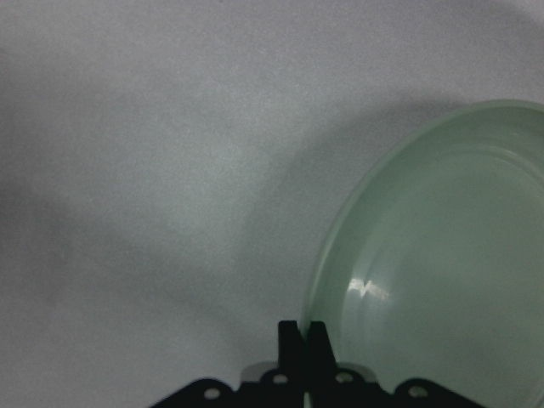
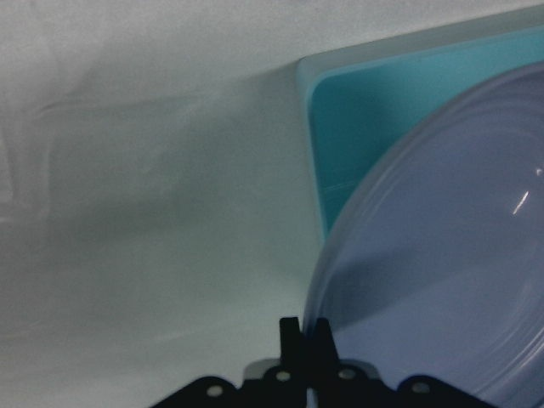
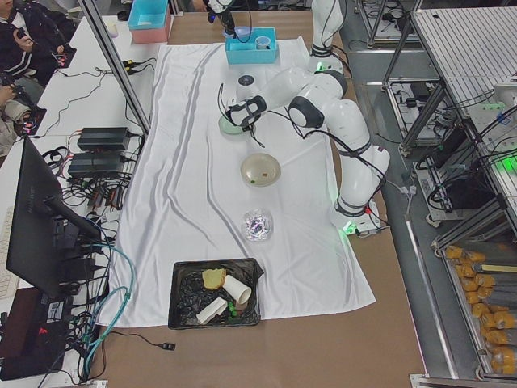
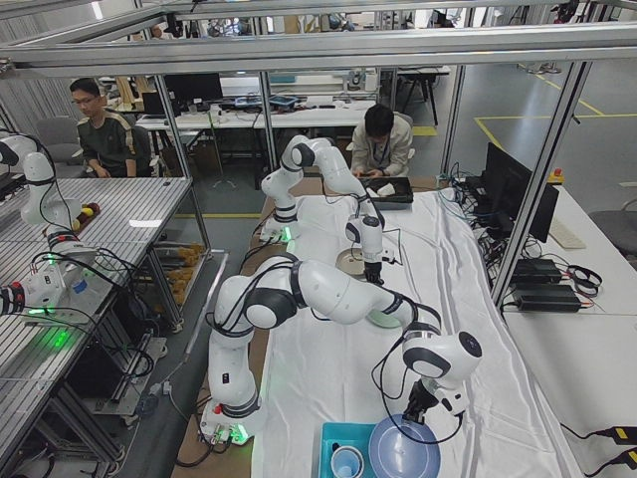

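Observation:
A green plate [image 1: 442, 255] lies on the white cloth under my left gripper, whose fingertips are shut on its rim in the left wrist view. A blue plate [image 2: 450, 246] lies tilted over or in the teal bin [image 2: 357, 110]; my right gripper is shut on its rim. In the camera right view a small cup [image 4: 346, 463] sits in that bin beside the blue plate.
Farther along the cloth lie a beige plate [image 3: 260, 170], a clear crinkled item [image 3: 258, 225] and a black tray [image 3: 182, 295] with paper cups and scraps. Much cloth around these is clear.

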